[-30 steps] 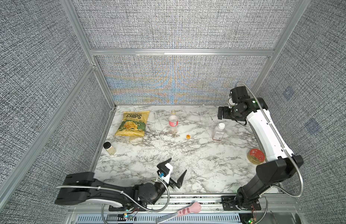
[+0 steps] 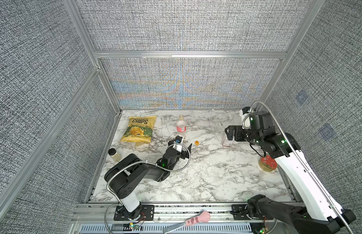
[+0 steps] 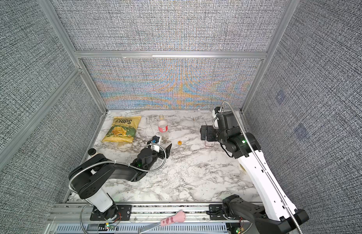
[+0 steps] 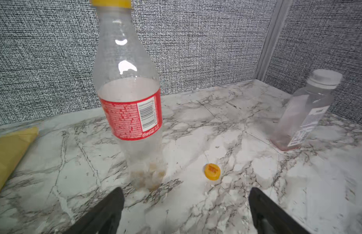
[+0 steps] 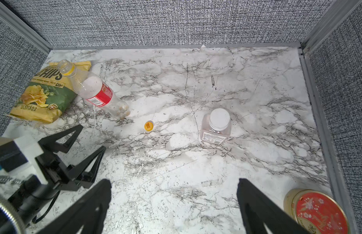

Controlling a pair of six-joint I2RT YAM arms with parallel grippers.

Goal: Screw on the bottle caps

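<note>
An open-topped plastic Coca-Cola bottle (image 4: 130, 113) with a yellow neck ring stands in the middle of the table, a small orange cap (image 5: 148, 126) lying loose to its right. My left gripper is open just in front of the bottle, empty. A square clear bottle (image 5: 214, 131) with a white top stands to the right. My right gripper (image 2: 234, 133) is open above it and mostly hides it in the top views; nothing is between its fingers.
A chips bag (image 2: 138, 128) lies back left. A black-lidded jar (image 2: 114, 155) is at the left edge, a red-lidded tin (image 2: 268, 163) at the right. The front middle is clear.
My left gripper has moved forward from the front edge toward the Coca-Cola bottle. My right gripper has come lower and toward the front over the square bottle.
</note>
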